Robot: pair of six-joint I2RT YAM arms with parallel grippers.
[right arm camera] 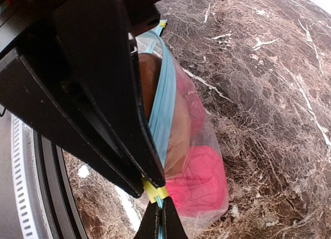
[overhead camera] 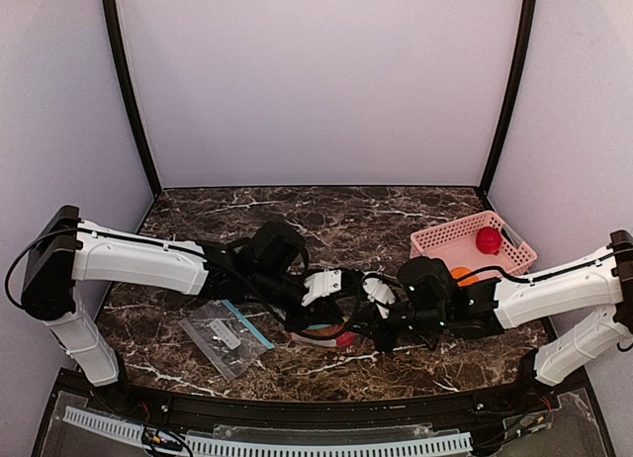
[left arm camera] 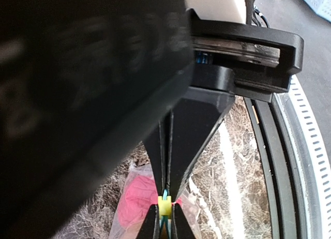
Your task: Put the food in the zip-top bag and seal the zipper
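A clear zip top bag (right arm camera: 196,182) with blue zipper strip (right arm camera: 165,104) holds pink items and something brown; in the top view it lies mostly hidden under both grippers at centre front. In the left wrist view my left gripper is shut on the yellow zipper slider (left arm camera: 164,204) at the bag's top edge. The same slider shows in the right wrist view, where my right gripper is shut at the blue strip just beside it, with only that thin strip visible at its fingers. The other gripper's black fingers reach in close above.
A second, flat bag (overhead camera: 223,343) lies at front left. A pink basket (overhead camera: 445,239) at back right holds a red ball (overhead camera: 488,240) and orange items. The back of the marble table is otherwise clear. Both arms crowd the centre.
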